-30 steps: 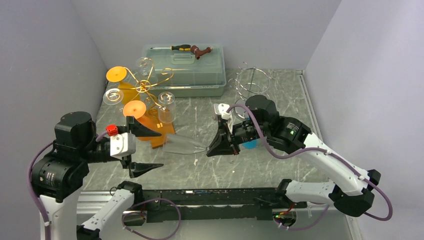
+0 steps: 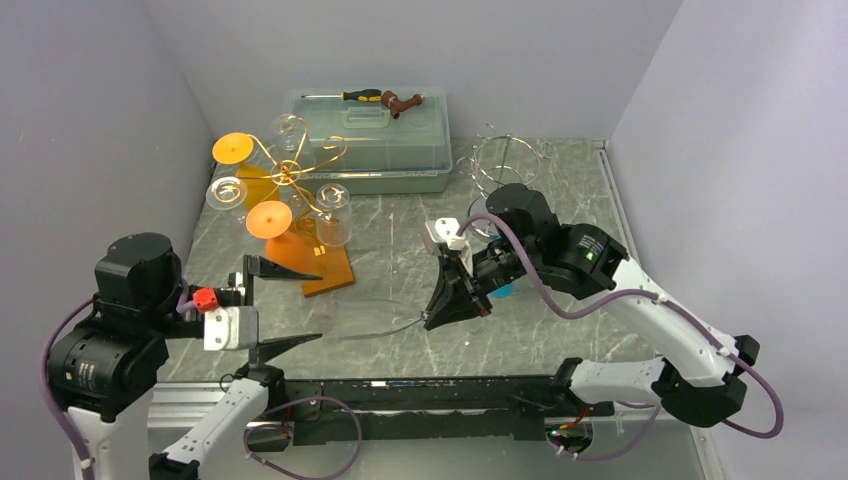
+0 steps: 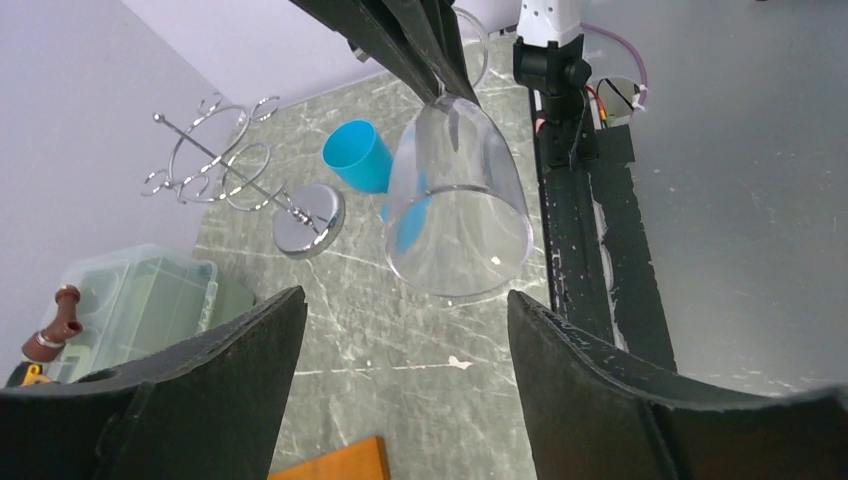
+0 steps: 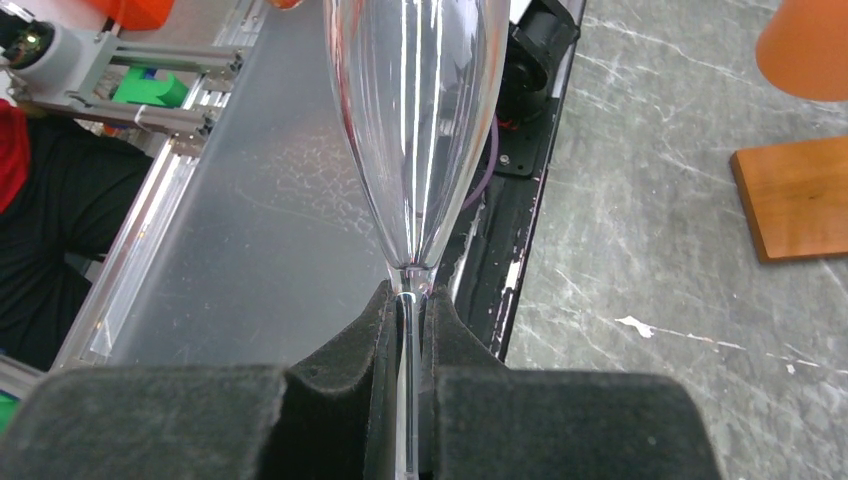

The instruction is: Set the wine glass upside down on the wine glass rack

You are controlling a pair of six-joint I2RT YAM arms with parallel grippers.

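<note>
A clear wine glass (image 3: 458,215) lies roughly sideways in the air, its rim toward my left gripper. My right gripper is shut on its stem just below the bowl (image 4: 415,130); in the top view the glass (image 2: 385,333) is hard to make out. My left gripper (image 2: 322,307) stands open in front of the rim, nothing between its fingers. The gold wine glass rack (image 2: 287,172) at the back left carries several upside-down glasses, clear, yellow and orange (image 2: 270,219). One of its loops (image 2: 335,147) at the right is empty.
An orange-brown wooden board (image 2: 330,270) lies in front of the rack. A green translucent box (image 2: 400,160) with tools on top stands at the back. On the right are a silver rack (image 2: 505,160) and a blue cup (image 3: 357,155). The counter's middle is clear.
The right gripper has shifted slightly right and nearer the front, and the glass has turned, its bowl lower in the picture. The left gripper moved slightly left, staying open.
</note>
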